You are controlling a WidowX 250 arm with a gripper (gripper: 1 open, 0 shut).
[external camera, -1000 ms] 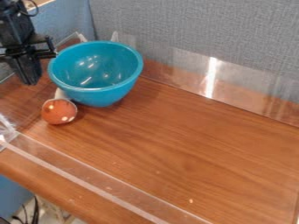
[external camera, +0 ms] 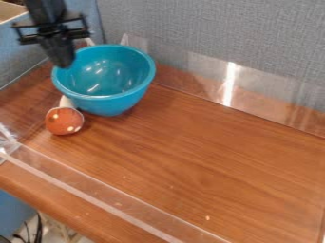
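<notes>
My black gripper is at the top left, above the left rim of a teal bowl. It is blurred, shut, with nothing visible between its fingers. The bowl sits on the wooden table near the back left. Just in front of it lies an orange-red round object with light spots, a pale part extending from it toward the bowl.
The wooden table is bare across the middle and right. Clear plastic edging runs along its front and back, with a grey padded wall behind. Cables hang below the front left.
My gripper has risen and moved right, from the table's left edge to over the bowl's left rim. The bowl and the orange-red object look unmoved.
</notes>
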